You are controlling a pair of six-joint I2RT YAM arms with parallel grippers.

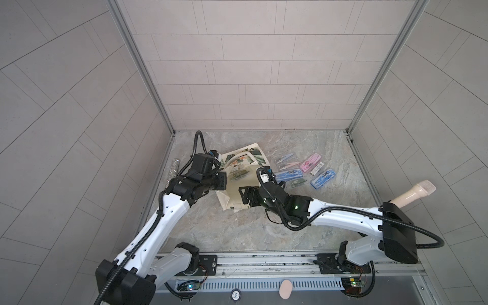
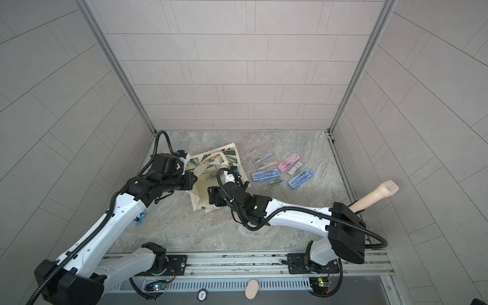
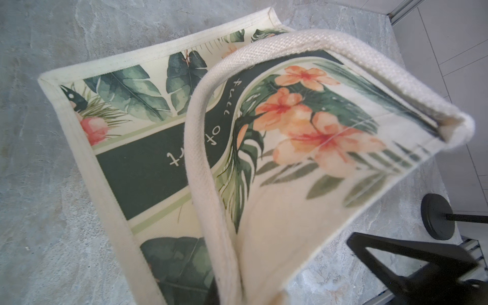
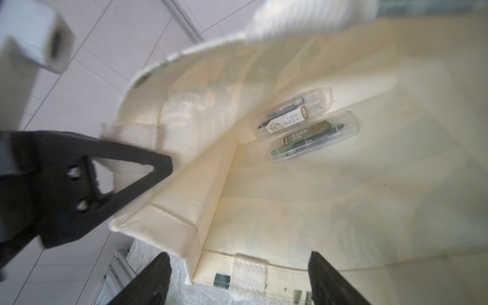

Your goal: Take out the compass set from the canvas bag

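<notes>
The canvas bag [image 1: 231, 198] lies on the table, cream inside, leaf and flower print outside with a white strap [image 3: 208, 91]. My left gripper [image 1: 219, 180] is shut on the bag's rim at its left side, holding it up; its fingertips are hidden in the top views. My right gripper is open at the bag's mouth, facing inside, where two clear compass set cases [image 4: 289, 114] lie side by side, one with a green tool [image 4: 312, 134].
Right of the bag lie several cases, including a pink one [image 1: 310, 161] and blue ones [image 1: 323, 178]. A glittery object [image 1: 172, 169] lies at the far left. Bare table is in front of the bag. Tiled walls close in three sides.
</notes>
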